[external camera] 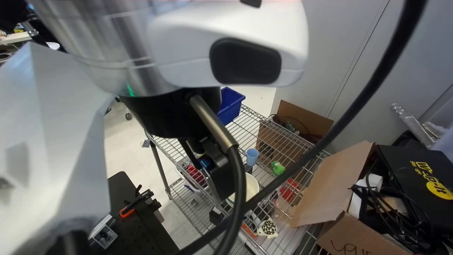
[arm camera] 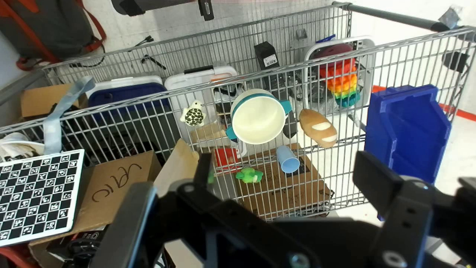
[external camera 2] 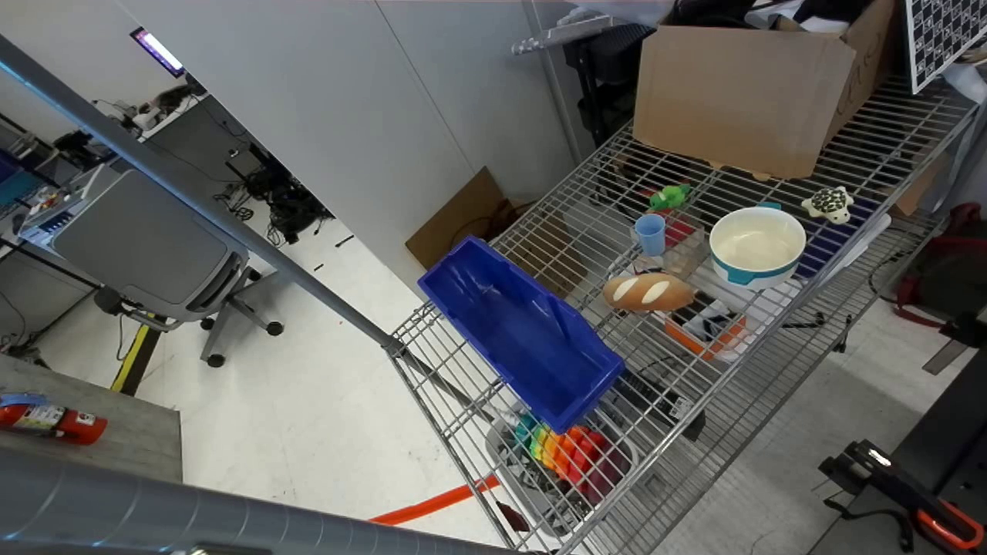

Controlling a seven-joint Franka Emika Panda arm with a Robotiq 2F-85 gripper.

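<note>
My gripper is open, its dark fingers (arm camera: 373, 175) wide apart with nothing held between them. It hangs above a wire shelf (external camera 2: 444, 407). On the shelf stand a cream pot with teal handles (arm camera: 259, 120), a light blue cup (arm camera: 288, 160) and a green toy (arm camera: 249, 175). A brown bread loaf (external camera 2: 648, 291) with pale slashes lies beside the pot. Beyond the pot is a spotted turtle toy (external camera 2: 828, 204). A deep blue bin (external camera 2: 518, 324) sits empty at one end of the shelf. In exterior view 1 my arm hides the loaf and part of the pot.
An open cardboard box (external camera 2: 731, 97) full of gear occupies the other shelf end, with a checkered board (arm camera: 38, 196) next to it. Several containers show through the wires from a lower level, one holding rainbow-coloured items (external camera 2: 569, 453). Bare wire lies around the blue bin.
</note>
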